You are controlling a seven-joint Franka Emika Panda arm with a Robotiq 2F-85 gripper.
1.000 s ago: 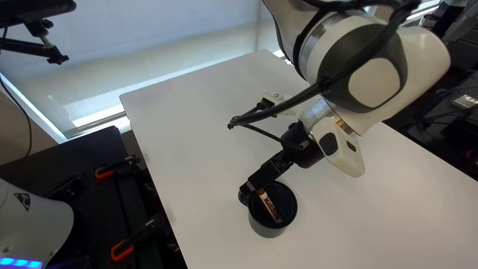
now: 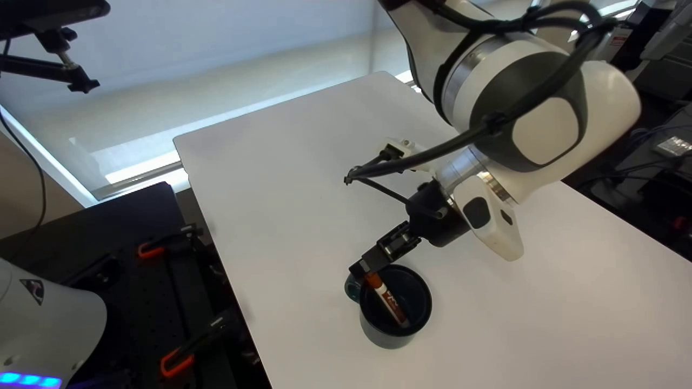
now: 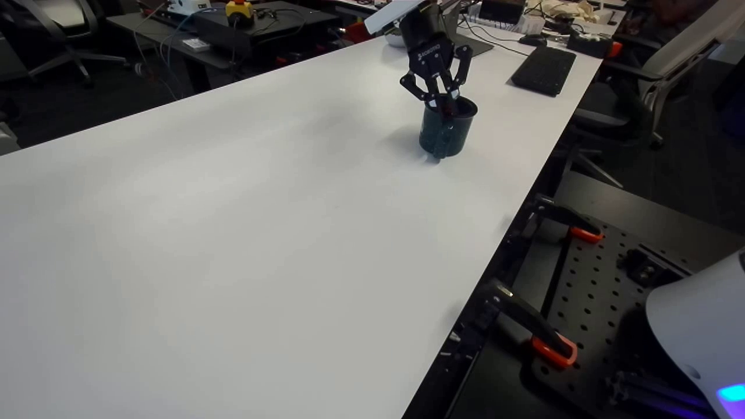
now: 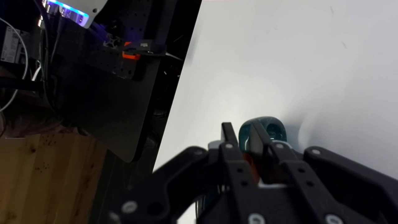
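A dark teal mug (image 2: 387,336) stands on the white table in exterior view 1, its handle (image 2: 351,289) toward the left. Inside it, a white and red-brown marker (image 2: 391,303) leans at a slant, orange end up near the handle-side rim. My gripper (image 2: 364,267) reaches down over that rim, shut on the marker's orange end. In the wrist view, orange (image 4: 252,167) shows between the narrow fingers, and the mug's handle (image 4: 275,129) lies just beyond the tips. Exterior view 2 has the mug (image 3: 454,137) at the far end, with the gripper's fingers covering part of its rim.
Bare white table (image 3: 279,230) surrounds the mug. A black keyboard (image 3: 545,70) lies farther back. Orange-tipped clamps (image 2: 177,362) sit along the table edge by the robot base (image 2: 48,324).
The mug and marker sit slightly lower in exterior view 1. My gripper has shifted slightly right and down, and the wrist has turned a little. The marker's orange end is still at the fingertips.
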